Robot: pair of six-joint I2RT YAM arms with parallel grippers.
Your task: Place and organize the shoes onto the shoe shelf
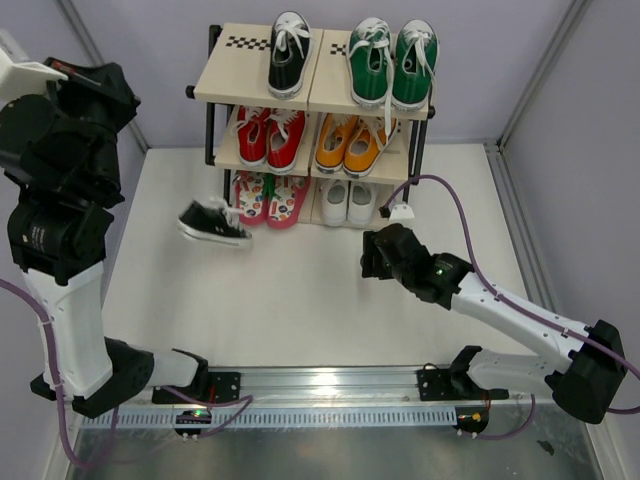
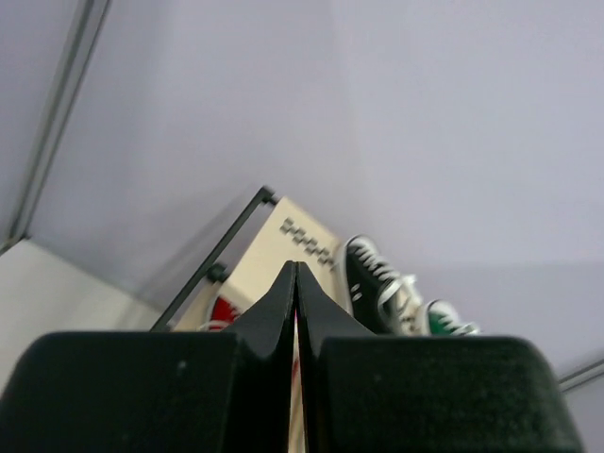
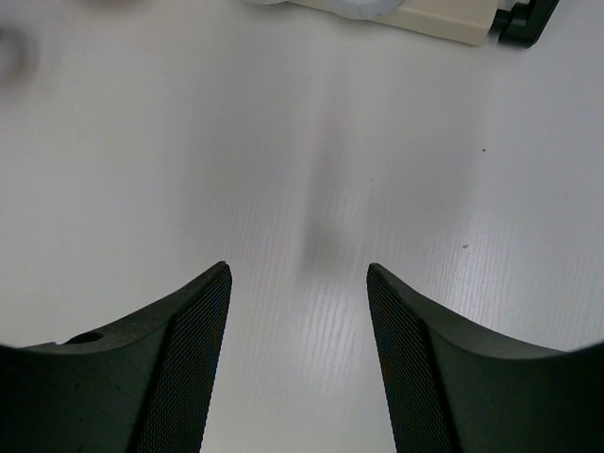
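A black sneaker point(image 1: 215, 225), blurred, is in the open area left of the bottom shelf, apart from my left gripper. My left gripper is raised high at the left, shut with nothing between its fingers, facing the shelf's top. The shelf point(image 1: 235, 70) holds a black sneaker point(image 1: 289, 55) and green sneakers point(image 1: 390, 62) on top, red point(image 1: 270, 135) and orange sneakers point(image 1: 355, 145) in the middle, pink patterned point(image 1: 270, 200) and white shoes point(image 1: 348, 203) below. My right gripper stands open and empty above the floor, right of centre.
The white floor point(image 1: 300, 300) in front of the shelf is mostly clear. Walls and metal rails point(image 1: 550, 70) border both sides. The top shelf has free room left of its black sneaker.
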